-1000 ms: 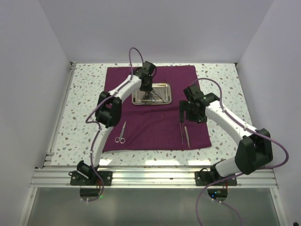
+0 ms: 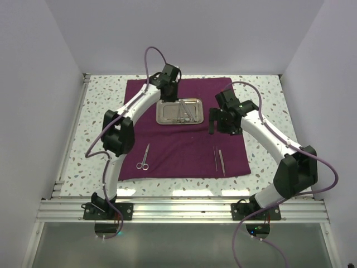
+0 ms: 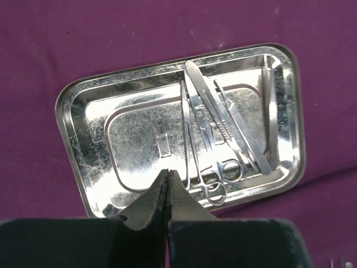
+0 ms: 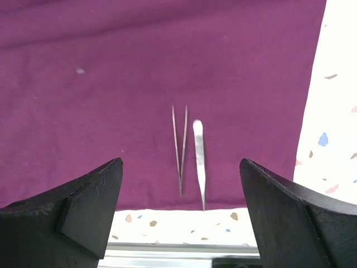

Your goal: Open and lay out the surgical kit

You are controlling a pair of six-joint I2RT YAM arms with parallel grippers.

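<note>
The steel tray holds several instruments: scissor-like tools, long flat pieces and a piece along its right side. Above it, my left gripper is shut, nothing visible between its tips. My right gripper hangs open over the lower right of the purple cloth, above tweezers and a scalpel handle lying side by side. Scissors lie on the cloth at lower left in the top view.
The speckled table surrounds the cloth. The middle of the cloth below the tray is clear.
My left gripper has lifted up and slightly back from within the tray area. The right arm has shifted slightly up and left.
</note>
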